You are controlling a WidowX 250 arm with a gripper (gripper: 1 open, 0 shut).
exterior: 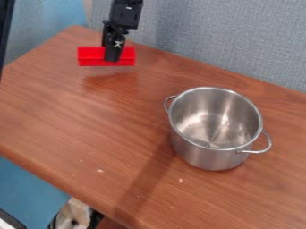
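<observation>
My black gripper (pixel 114 49) is at the back left of the table, shut on a red block (pixel 91 56), a long bright box lying crosswise with its ends showing either side of the fingers. The block looks slightly raised from the table. A steel pot (pixel 216 125) with two side handles stands at the right, empty inside, well apart from the block.
The wooden table (pixel 84 134) is clear in the middle and front left. A grey textured wall (pixel 227 45) runs behind it. Blue floor shows beyond the table's lower left edge.
</observation>
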